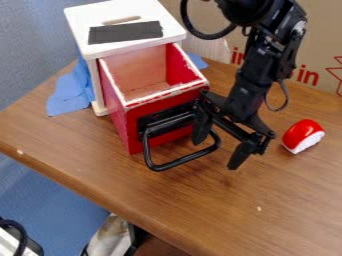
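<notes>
A red box (pixel 151 73) with an open top stands on the wooden table, a black handled front (pixel 167 128) low on its side facing the camera. My black gripper (pixel 218 146) is low beside that front, its fingers spread apart, one near the handle's right end. Whether it touches the handle is hard to tell.
A red and white mouse-like object (pixel 303 136) lies on the right. A white stand (pixel 118 20) with a dark panel and a blue cloth (pixel 70 93) are behind the box. The table's front is bare.
</notes>
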